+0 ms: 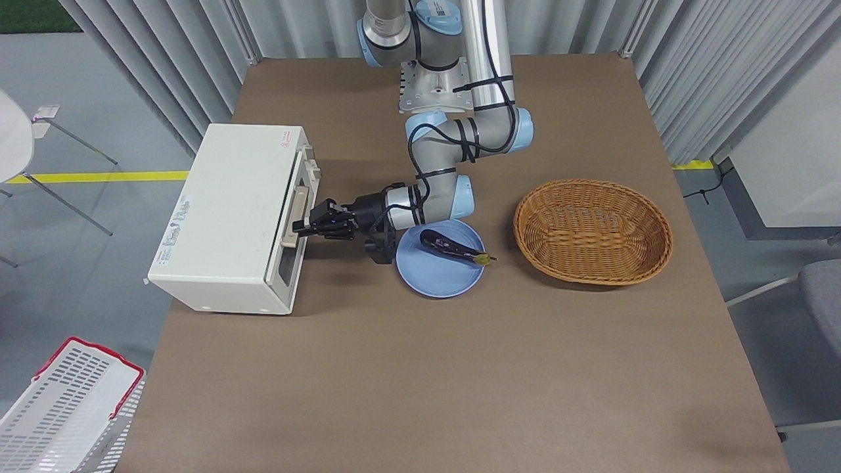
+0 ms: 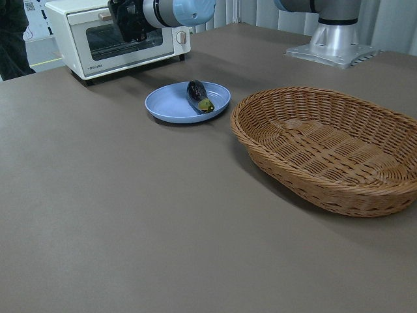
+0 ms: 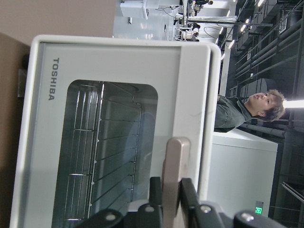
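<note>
A white Toshiba toaster oven (image 1: 218,213) sits at the left of the table. In the wrist view its glass door (image 3: 108,147) fills much of the frame, with a wire rack seen behind the glass. My gripper is at the door's pinkish handle (image 3: 175,159), shut on it, with a dark finger either side. In the front view the gripper (image 1: 303,226) reaches the oven's front from the right. A blue plate (image 1: 430,278) holds an eggplant (image 1: 451,247), just beside the arm.
An oval wicker basket (image 1: 592,232) stands to the right of the plate. The front half of the table (image 1: 457,378) is clear. A person (image 3: 251,109) is visible beyond the oven in the wrist view.
</note>
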